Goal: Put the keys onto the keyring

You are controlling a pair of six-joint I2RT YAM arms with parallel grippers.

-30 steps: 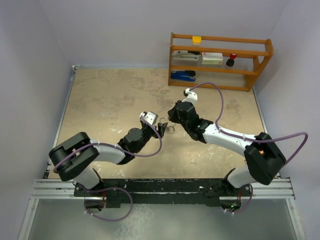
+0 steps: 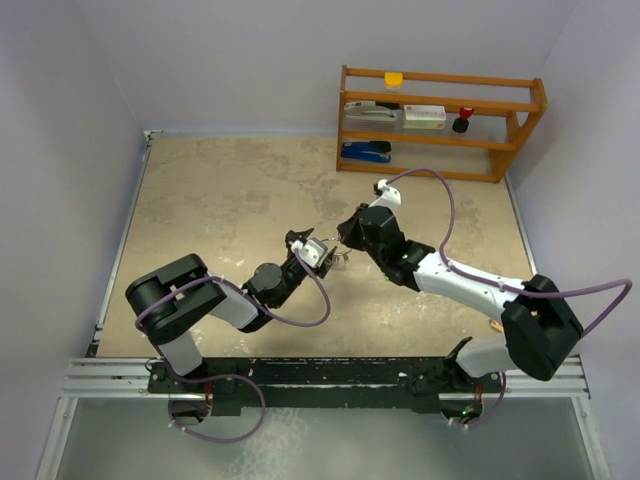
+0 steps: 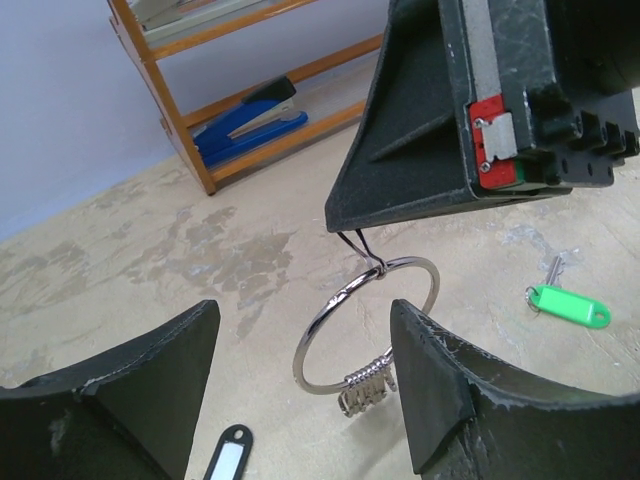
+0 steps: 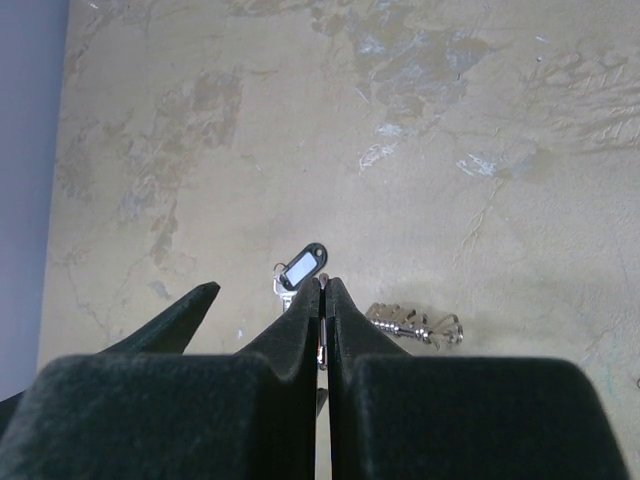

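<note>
My right gripper [image 2: 345, 234] is shut, and the silver keyring [image 3: 310, 345] hangs below its tip by a thin black loop [image 3: 368, 255]. A small bunch of metal pieces, apparently keys, sits at the ring's lower side; it shows in the right wrist view too [image 4: 415, 325]. Just left of the ring stands my left gripper, open, the ring showing beyond the gap and partly hidden by one finger. A black key tag with a pale label [image 4: 303, 265] lies on the table. A green key tag [image 3: 570, 305] with a key rests farther right.
Behind the arms, a wooden shelf [image 2: 440, 175] holds a blue stapler [image 2: 366, 152], a white box [image 2: 424, 117] and other items. The table's left and back [image 2: 215, 190] are clear. The two grippers are very close together.
The left arm's elbow has swung right and toward the back, turning its gripper beside the ring. The right arm has shifted slightly right and toward the front, its gripper still near the ring.
</note>
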